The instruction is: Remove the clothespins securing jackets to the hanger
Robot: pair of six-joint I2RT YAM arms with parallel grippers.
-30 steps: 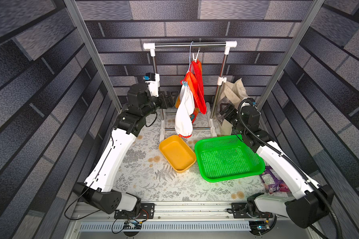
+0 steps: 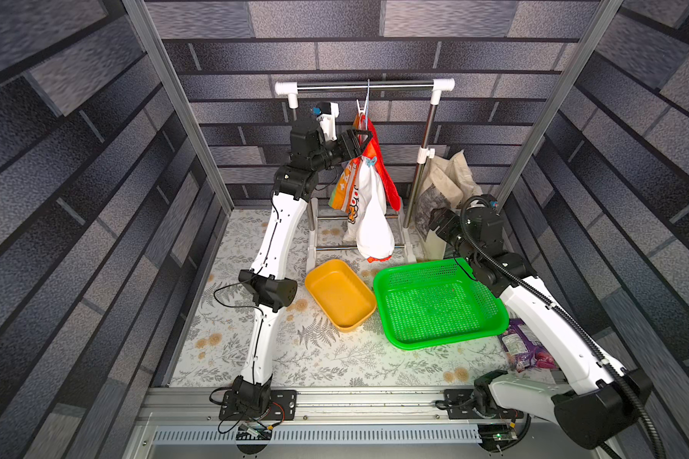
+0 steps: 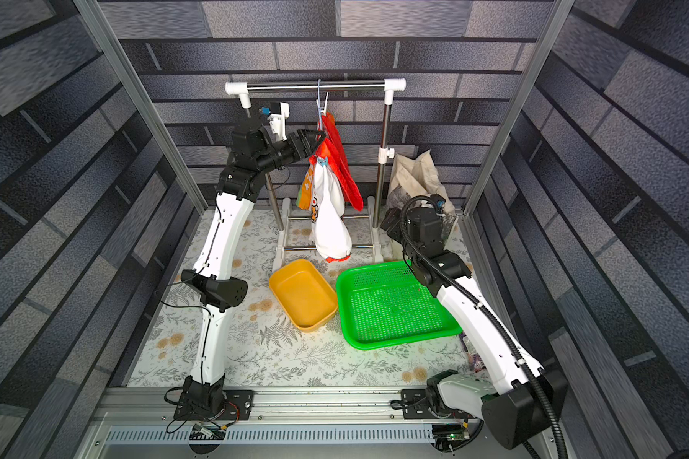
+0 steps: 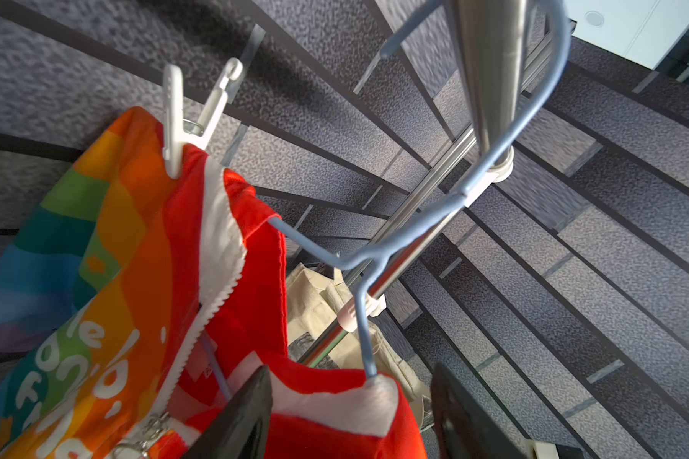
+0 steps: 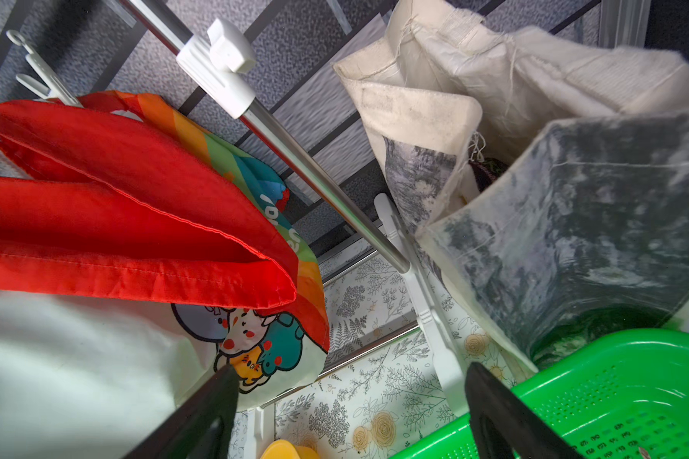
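The jacket (image 2: 380, 157), red, white and multicoloured, hangs on a light blue hanger (image 4: 428, 218) from the rack. A white clothespin grips its far shoulder, and the same clothespin (image 5: 47, 75) shows at the upper left of the right wrist view. On the near side a small blue clothespin (image 2: 370, 161) appears against the cloth. Beside the upper near part of the jacket, my left gripper has its fingers apart, with the red-and-white shoulder seen between them, not clamped. My right gripper is open and empty, right of the jacket.
An orange tray (image 2: 309, 284) and a green basket (image 2: 386, 325) stand on the table before the rack. A beige cloth bag (image 5: 405, 107) stands to the right, near my right gripper. The rack's upright (image 5: 314, 172) stands between bag and jacket.
My left arm has stretched up and forward, bringing its gripper from the jacket's left side to its upper part. The jacket has swung round, and its patterned side now shows. The right arm moved only slightly.
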